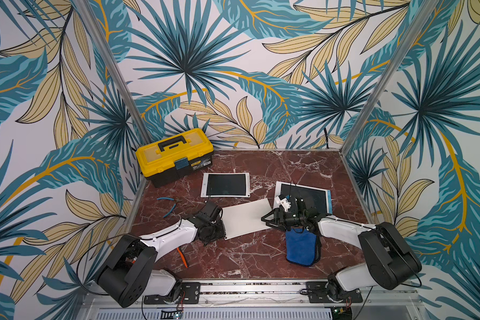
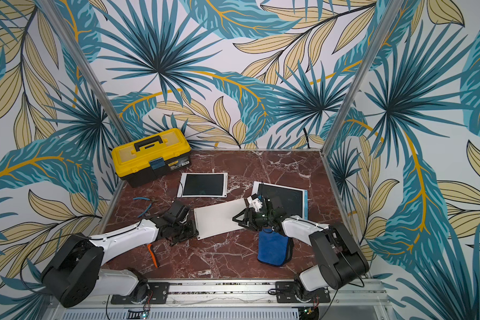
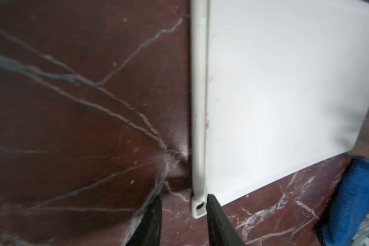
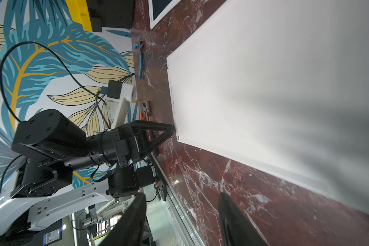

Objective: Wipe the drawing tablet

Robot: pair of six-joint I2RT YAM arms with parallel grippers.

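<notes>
A white drawing tablet (image 1: pixel 245 218) lies at the table's middle, plain white face up, slightly angled. In the left wrist view a rounded bar (image 3: pixel 198 102) runs along the tablet's edge, ending in a small loop. By that left edge is my left gripper, fingers apart, the near corner just beyond its tips. My right gripper (image 1: pixel 265 219) is at the tablet's right end, its fingers (image 4: pixel 131 223) spread with nothing visible between them. Beside the right gripper sits a blue cloth-like item (image 1: pixel 301 248) with a dark edge.
Two dark-screened tablets lie behind, one left (image 1: pixel 226 185) and one right (image 1: pixel 317 197), partly under the right arm. A yellow toolbox (image 1: pixel 174 154) stands back left. Blue-handled pliers (image 1: pixel 168 206) and an orange-handled tool (image 1: pixel 182 257) lie left. The front middle is bare.
</notes>
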